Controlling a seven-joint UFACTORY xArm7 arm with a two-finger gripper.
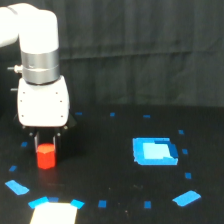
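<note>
A small red block (46,158) is at the left, directly beneath the arm. My gripper (45,145) points straight down with its fingertips at the block's upper part, and it looks shut on the block. Dark fingers against the dark table make their exact contact hard to see. Whether the block touches the table or hangs just above it, I cannot tell.
A blue-rimmed square with a pale centre (156,151) lies to the right. At the front left is a cream-coloured square (54,213). Several small blue tape marks dot the black table; the middle between is clear.
</note>
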